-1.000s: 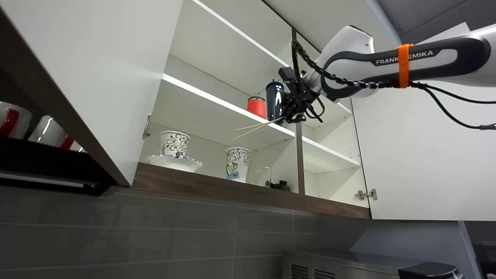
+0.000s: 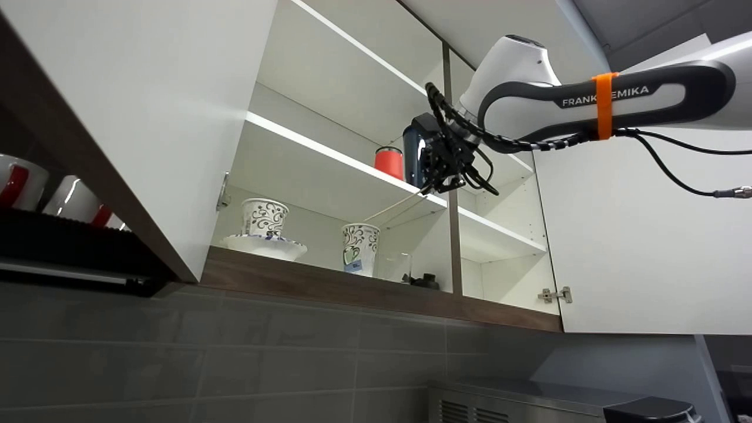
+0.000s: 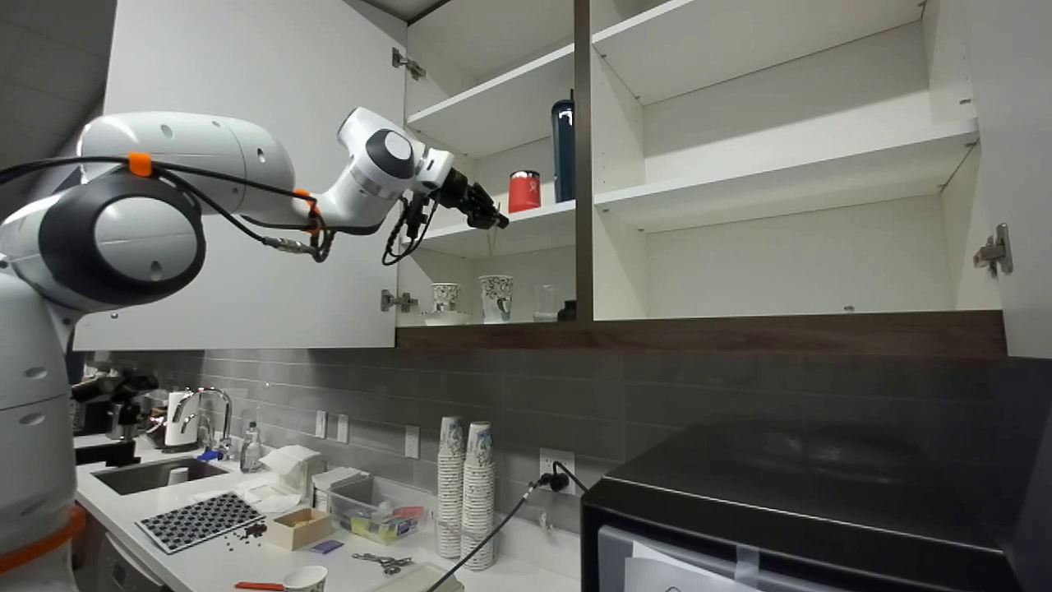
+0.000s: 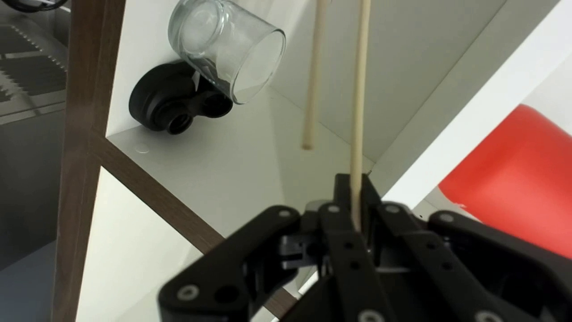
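My gripper is shut on a thin wooden stick (image 4: 360, 80), which runs out past the top of the wrist view. Beside it shows a second stick (image 4: 313, 80); its near end appears apart from my fingers, and what supports it is not visible. In exterior view 1 the gripper (image 2: 431, 184) is in front of the middle shelf, and a stick (image 2: 395, 204) slants down toward the rim of the tall patterned paper cup (image 2: 361, 247). Whether either stick is inside this cup I cannot tell.
A clear glass (image 4: 230, 48) and a black lid (image 4: 161, 99) stand right of the cup on the lower shelf. To the left, a shorter patterned cup (image 2: 264, 217) sits on a white bowl (image 2: 264, 247). A red tumbler (image 2: 389, 162) and dark bottle (image 3: 563, 148) occupy the shelf above.
The gripper has shifted slightly down in exterior view 1. Two sticks splayed from it above the cup before; now they point lower, toward the cup, and one near end appears separate from the fingers.
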